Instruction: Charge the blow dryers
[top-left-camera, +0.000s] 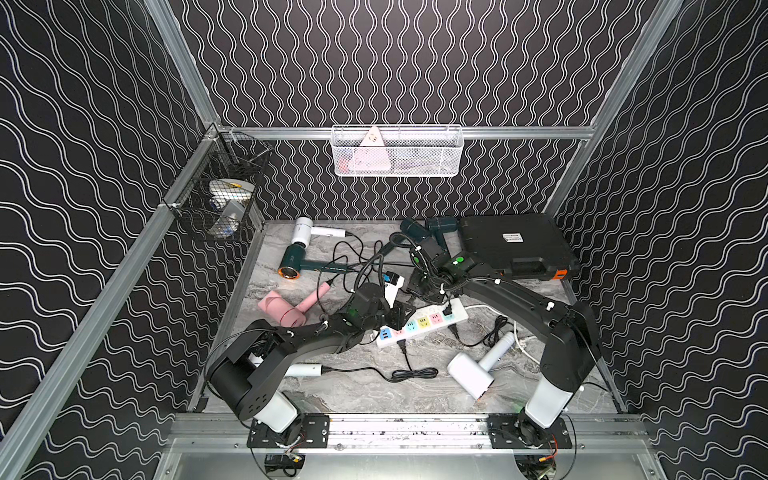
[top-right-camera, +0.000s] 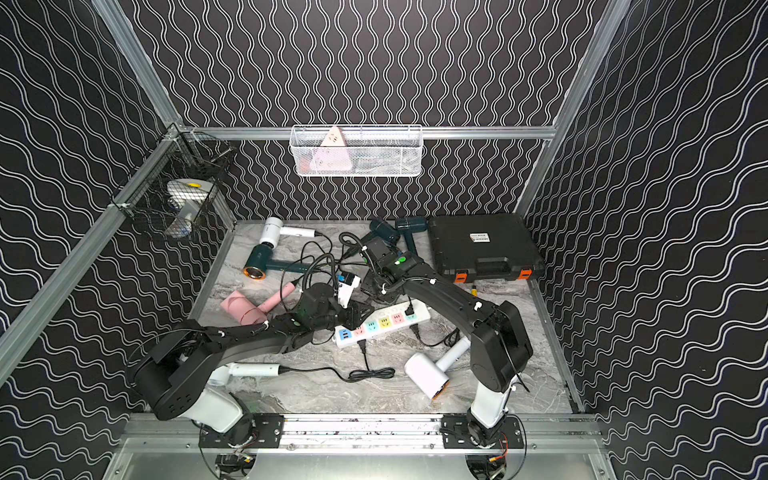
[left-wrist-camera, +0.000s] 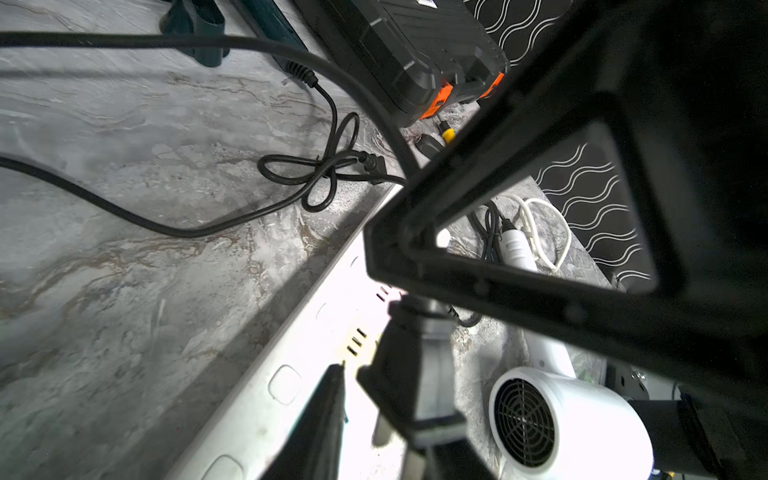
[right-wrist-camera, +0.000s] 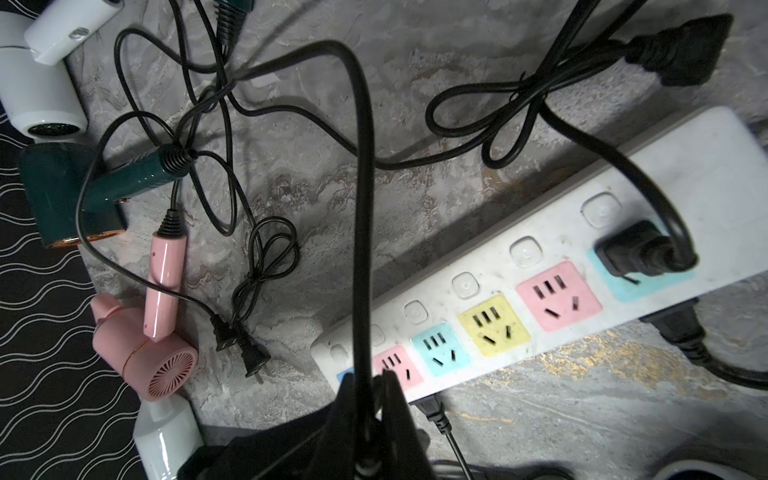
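A white power strip (right-wrist-camera: 552, 256) with coloured sockets has a black plug (right-wrist-camera: 640, 256) in its end cyan socket. My left gripper (top-left-camera: 400, 316) is low over the strip's left half; in its wrist view dark, blurred fingers are close above the sockets. My right gripper hangs over the strip behind the left one, a black cable running between its fingers; whether it grips it is unclear. A pink dryer (right-wrist-camera: 148, 352), green dryers (right-wrist-camera: 56, 192) and white dryers (top-left-camera: 472, 372) lie around the strip, with tangled black cords and loose plugs (right-wrist-camera: 252, 352) among them.
A black case (top-left-camera: 512, 240) fills the back right. A mesh basket (top-left-camera: 396, 152) hangs on the back wall, a wire basket (top-left-camera: 216, 192) on the left. The front middle holds a coiled cord (top-left-camera: 412, 372).
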